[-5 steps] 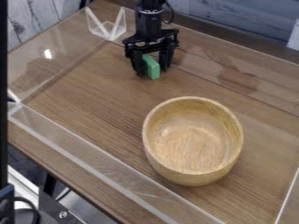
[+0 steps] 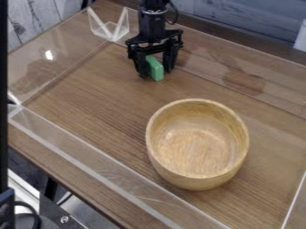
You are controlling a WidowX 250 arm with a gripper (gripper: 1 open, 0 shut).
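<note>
My black gripper [image 2: 155, 54] hangs at the top middle of the wooden table, low over a small green object [image 2: 155, 68] that lies between or just under its fingers. Whether the fingers are closed on it is too small to tell. A large, empty-looking round wooden bowl [image 2: 196, 178] stands at the lower right.
A clear plastic container [image 2: 107, 25] sits left of the arm at the back. The middle and left of the wooden table [image 2: 84, 116] are bare. Black cables [image 2: 17, 206] lie at the lower left corner, beside the table's edge.
</note>
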